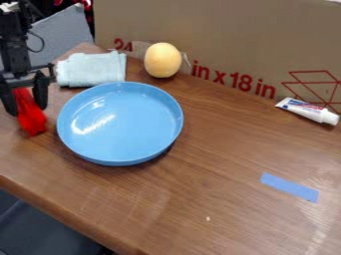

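Note:
At the left edge of the view, my black gripper is over a red object beside a blue plate; whether its fingers grip the object cannot be told. The red object's upper part is partly hidden by the gripper. The round plate is empty.
A folded pale cloth and a yellow egg-shaped object are at the back, before a cardboard box. A toothpaste tube lies at the right, and blue tape is on the wooden table. The table's right front is clear.

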